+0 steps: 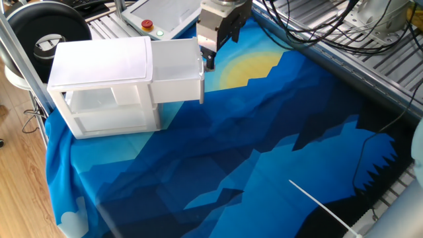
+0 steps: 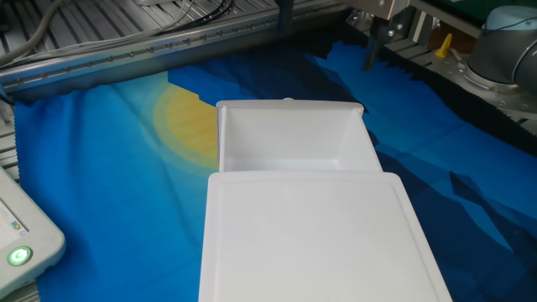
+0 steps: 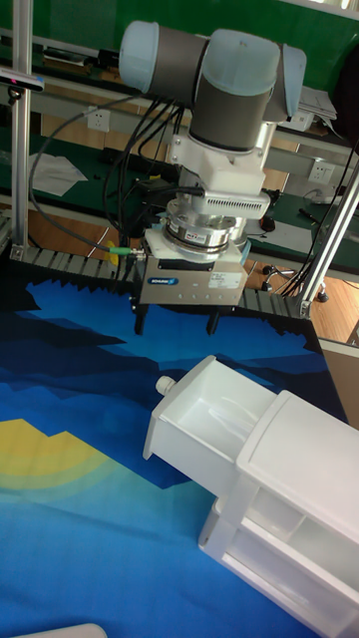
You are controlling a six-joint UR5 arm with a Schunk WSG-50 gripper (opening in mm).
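A white plastic drawer cabinet stands on the blue patterned cloth. Its upper drawer is pulled out, and the part of its inside that shows is bare. On the drawer's front is a small round knob. My gripper hangs beyond and above that front, fingers pointing down and spread wide, nothing between them. In the first exterior view, one finger of the gripper overlaps the drawer's front edge and hides the knob; the third exterior view shows them apart.
A control panel with a red button lies behind the cabinet. A thin white stick reaches over the cloth from the front right. Black cables run along the table's metal edge. The middle of the cloth is clear.
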